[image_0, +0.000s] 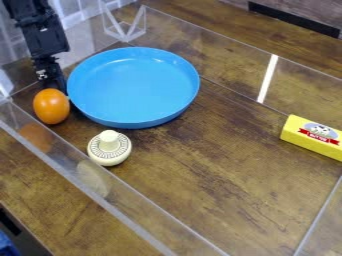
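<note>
The dark robot gripper (44, 75) reaches down at the upper left, beside the left rim of a blue plate (134, 85). An orange fruit (52, 107) sits just below the gripper, at the plate's lower-left edge. The fingertips are dark and partly hidden near the fruit and plate, so their state is hard to make out. A white round object with a knob (110, 149) rests below the plate.
A yellow box (311, 136) lies at the right edge. The wooden table (221, 190) is clear at the centre and lower right. Transparent edges run along the left side.
</note>
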